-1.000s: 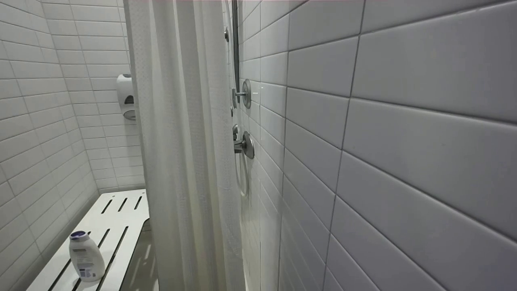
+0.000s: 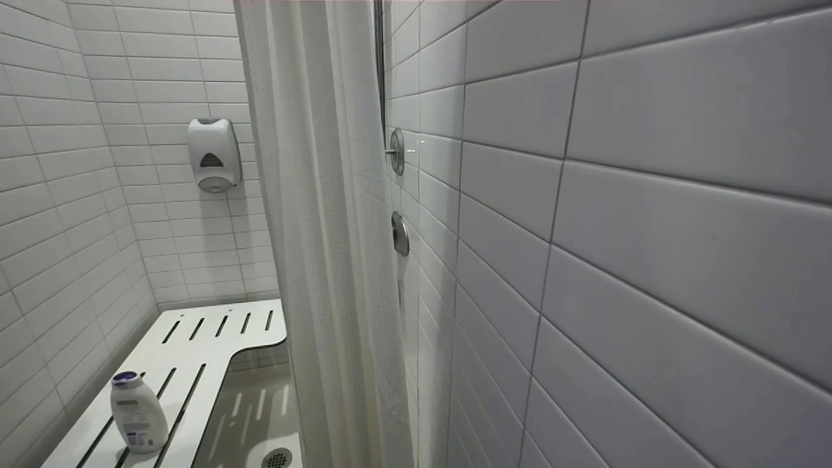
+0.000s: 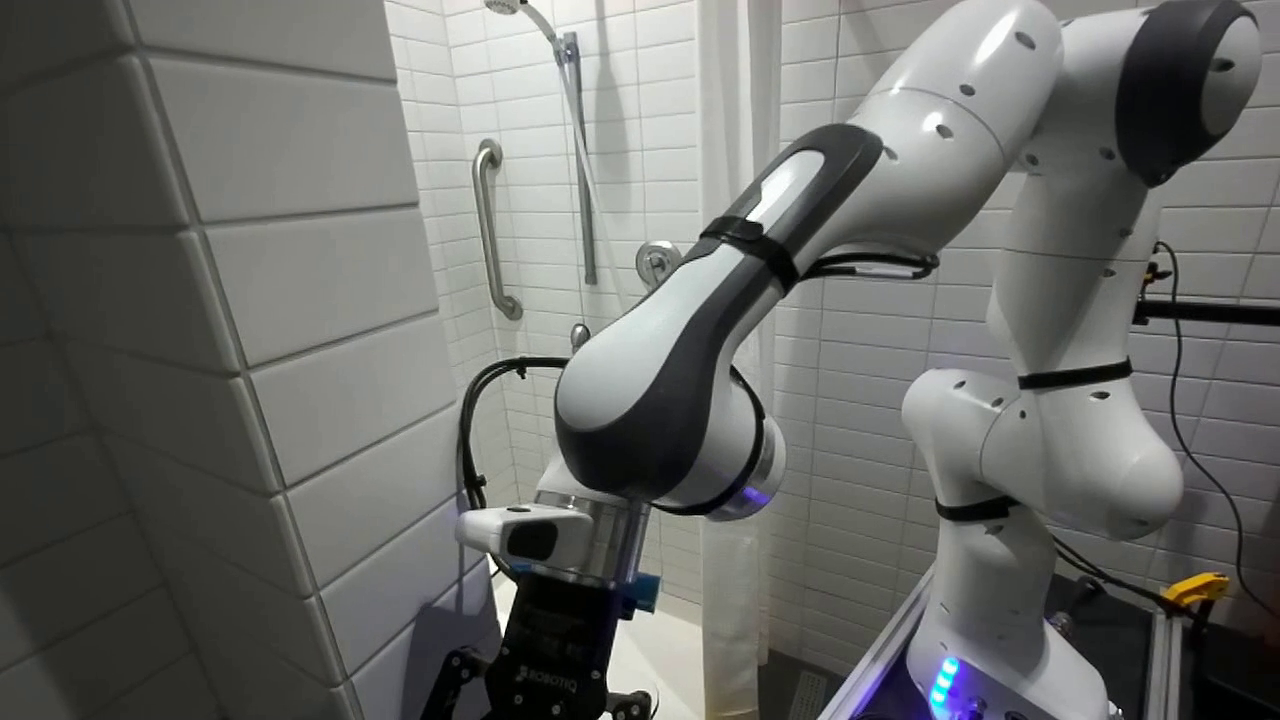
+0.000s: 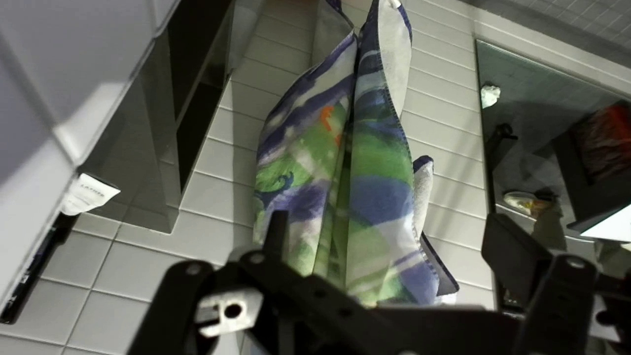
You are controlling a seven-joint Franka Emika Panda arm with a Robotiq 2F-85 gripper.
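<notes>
My gripper is open, its two black fingers wide apart in the wrist view. Between and beyond them in that view is a cloth (image 4: 378, 195) patterned in green, blue and purple, long and folded, against white tiles; its distance from the fingertips is unclear. In exterior view 2 the gripper (image 3: 540, 698) points down beside a tiled wall corner, its fingertips cut off by the bottom edge. A white shower curtain (image 2: 327, 234) hangs in exterior view 1, where no part of the arm shows.
A white bottle (image 2: 139, 413) stands on the slotted shower bench (image 2: 187, 343). A soap dispenser (image 2: 212, 152) is on the back wall. In the wrist view, a white tube (image 4: 87, 194) lies at the left and a mirror-like panel (image 4: 520, 77) is at the right.
In exterior view 1, the curtain has shifted right, uncovering the soap dispenser and more of the bench and floor, while covering parts of the shower fittings. The bottle has stayed put.
</notes>
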